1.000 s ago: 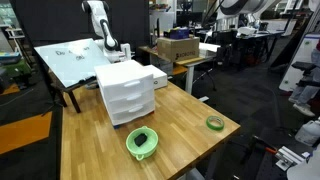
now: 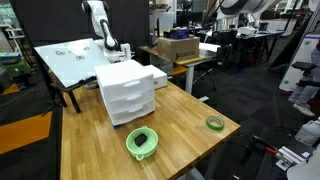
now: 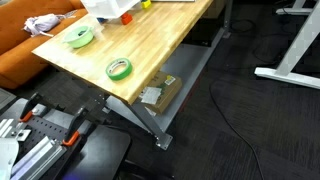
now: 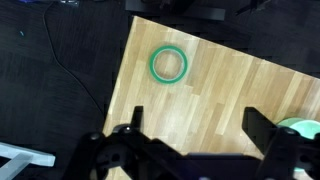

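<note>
A green ring, like a roll of tape (image 3: 119, 78), lies flat near the corner of the wooden table (image 2: 185, 130). A green bowl (image 2: 142, 150) stands farther along the table, with a small black object (image 2: 140, 139) inside it. From the wrist, the gripper looks down on the tabletop, its black fingers (image 4: 262, 130) spread wide and nothing between them. The ring shows ahead of the fingers, above centre in that view; the bowl is partly cut off at its right edge.
White stacked drawers (image 2: 127, 92) stand on the table beyond the bowl. A cardboard box is on another table behind. Below the tabletop, a shelf holds a brown box (image 3: 160, 92). Bare wood surrounds the ring.
</note>
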